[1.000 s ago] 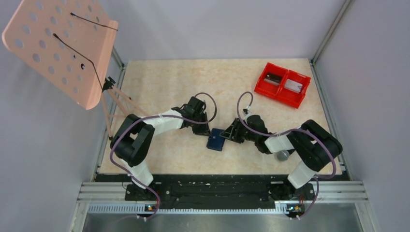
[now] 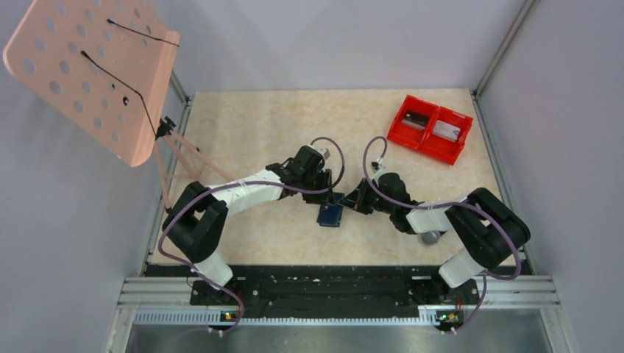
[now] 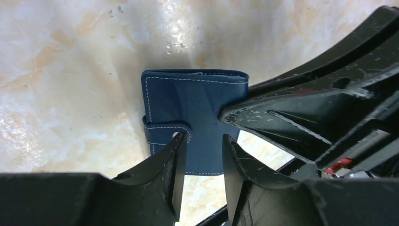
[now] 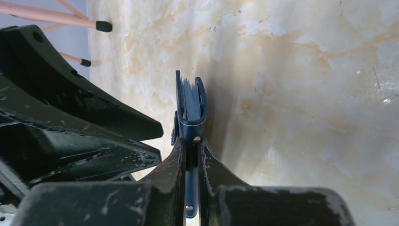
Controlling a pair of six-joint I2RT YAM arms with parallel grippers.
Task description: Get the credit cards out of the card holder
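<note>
The dark blue card holder (image 2: pixel 330 214) is at mid-table, its snap strap (image 3: pixel 165 133) on the side away from my right arm. My right gripper is shut on the holder's edge, one finger on each face. Edges of cards (image 4: pixel 191 100) show between the covers at the holder's open end. In the left wrist view, my left gripper is open, its fingers (image 3: pixel 175 174) apart and nothing between them, over the holder's face. From above it covers the holder's far end.
At the back right stands a red two-part tray (image 2: pixel 435 132) with a dark item and a pale item inside. A pink perforated stand (image 2: pixel 140 95) leans in on the left. Table around the holder is clear.
My left gripper has moved right, from beside the holder to over its far end. The right gripper has closed on the holder's edge, and the holder has turned slightly.
</note>
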